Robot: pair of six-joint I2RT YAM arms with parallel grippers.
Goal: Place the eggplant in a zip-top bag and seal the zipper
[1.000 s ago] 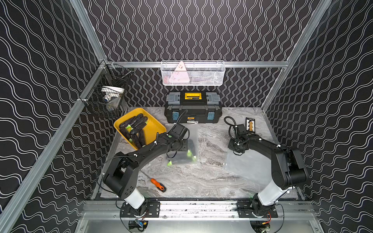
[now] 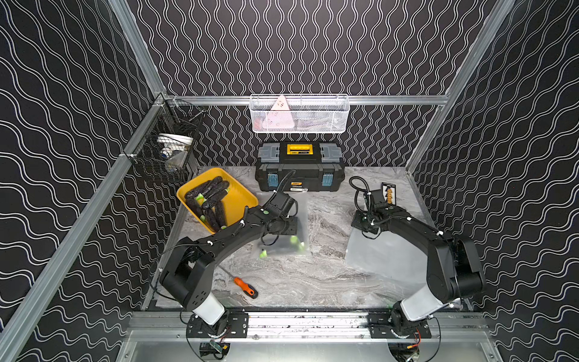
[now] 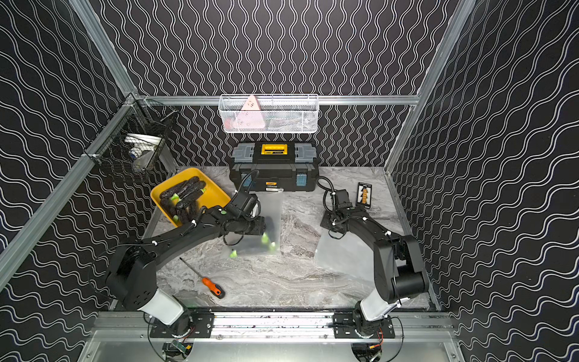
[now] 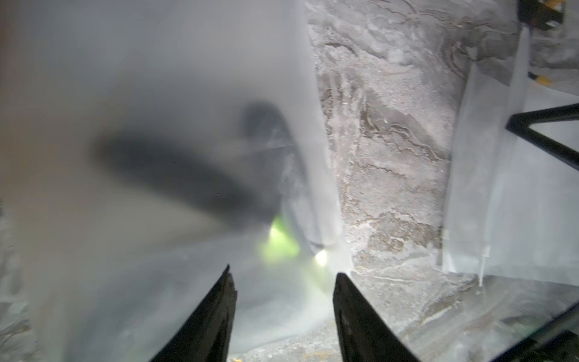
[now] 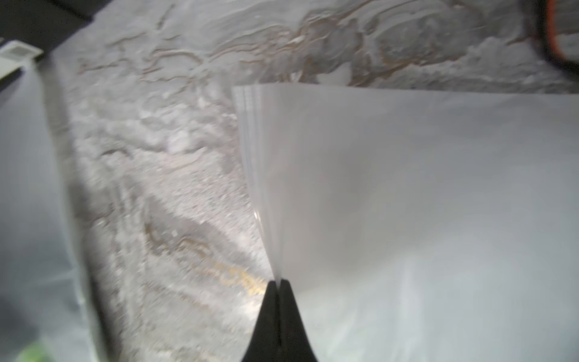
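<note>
A frosted bag [image 4: 150, 253] with dark eggplants and green stems showing through lies under my left gripper, which is open over it with nothing between its fingers. To the right, an empty-looking bag [image 5: 422, 199] lies on the marble table with its left edge lifted. My right gripper is shut at that bag's left edge, where the zipper strip runs; whether it pinches the plastic is unclear. More dark eggplants [image 2: 211, 199] lie in the yellow tray [image 2: 241, 199] at the back left.
A black toolbox [image 2: 299, 175] stands at the back, a small packaged item [image 2: 389, 194] at the back right. A screwdriver [image 2: 246, 287] lies at the front left. Bare table [image 2: 325, 223] separates the two bags.
My right arm has shifted slightly, its elbow outward to the right and its gripper a little leftward. My left gripper has moved slightly to the right.
</note>
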